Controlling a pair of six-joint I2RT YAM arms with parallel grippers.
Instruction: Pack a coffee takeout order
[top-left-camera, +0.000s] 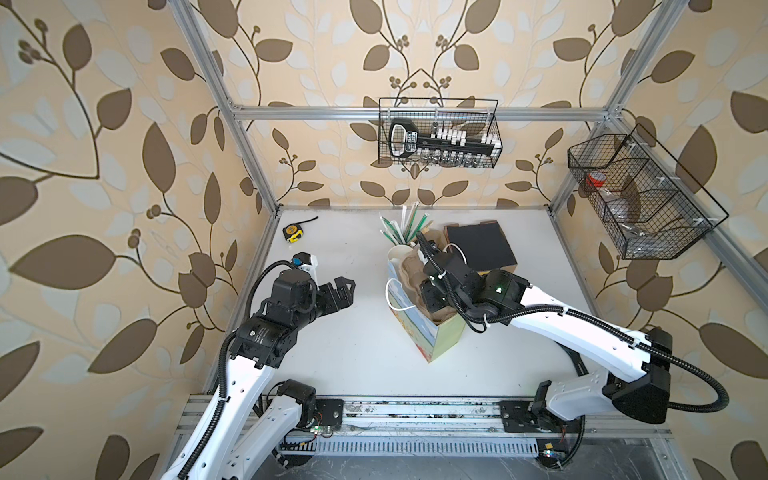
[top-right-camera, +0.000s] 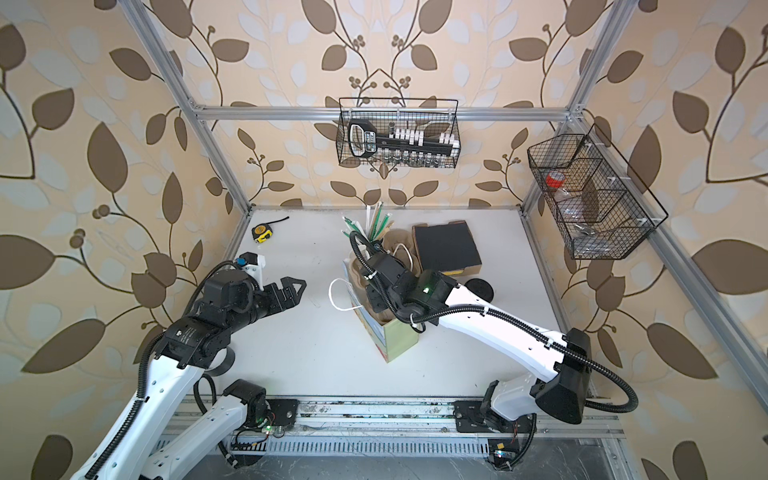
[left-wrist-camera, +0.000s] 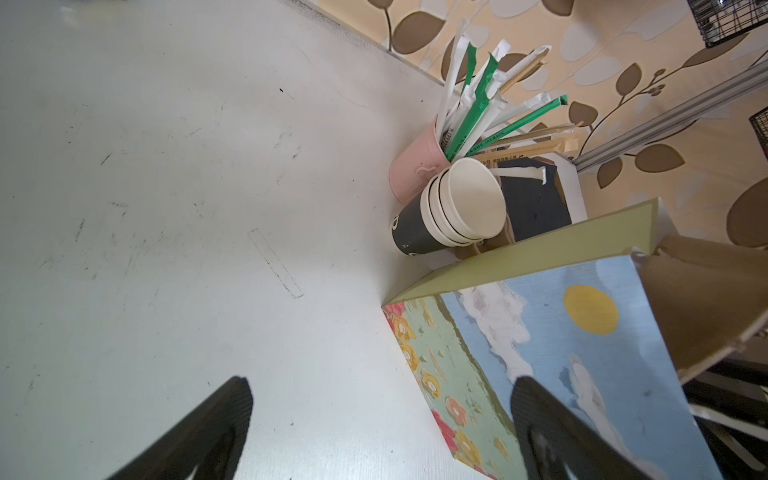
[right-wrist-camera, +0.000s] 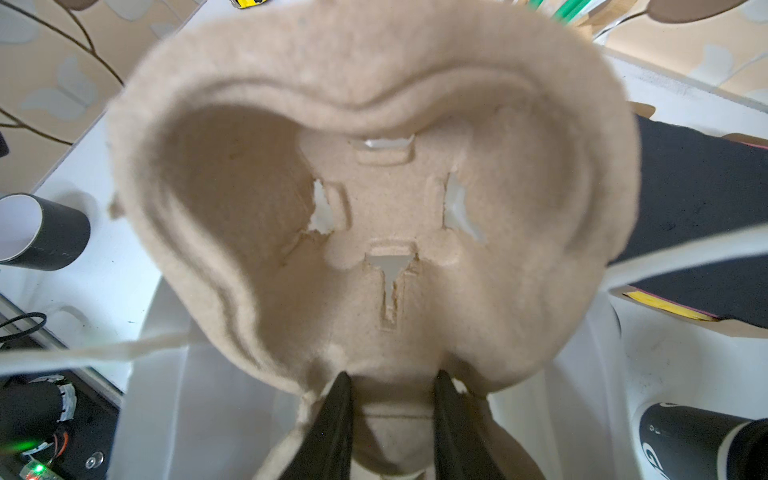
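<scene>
The brown pulp cup carrier (right-wrist-camera: 384, 196) sits in the mouth of the painted paper bag (top-left-camera: 445, 337), whose white handles stick out to either side. My right gripper is shut on the carrier's near part. In the left wrist view the bag (left-wrist-camera: 552, 344) shows its sky-and-flowers face, with brown pulp edging out at its mouth. Left of the bag, over bare table, my left gripper stands open with nothing between its fingers. How deep the carrier sits in the bag is hard to tell.
Behind the bag stand a pink holder (left-wrist-camera: 417, 165) of straws and stirrers and a stack of paper cups (left-wrist-camera: 473, 200). A box with a black lid (top-left-camera: 481, 245) lies back right. Dark cups (right-wrist-camera: 52, 232) stand on both sides. A tape measure (top-left-camera: 293, 233) lies back left; the left table is otherwise clear.
</scene>
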